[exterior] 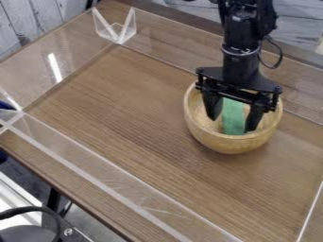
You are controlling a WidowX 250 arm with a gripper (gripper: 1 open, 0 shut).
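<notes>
My black gripper [237, 95] reaches down from the top into a wooden bowl [224, 142] on the right of the table, its fingers spread open around a green object [232, 121] lying inside. Whether the fingers touch the green object is unclear.
The wooden table [108, 132] is mostly clear to the left and front. A clear V-shaped stand [116, 28] stands at the back left, and part of a black device [28, 230] shows at the lower left corner.
</notes>
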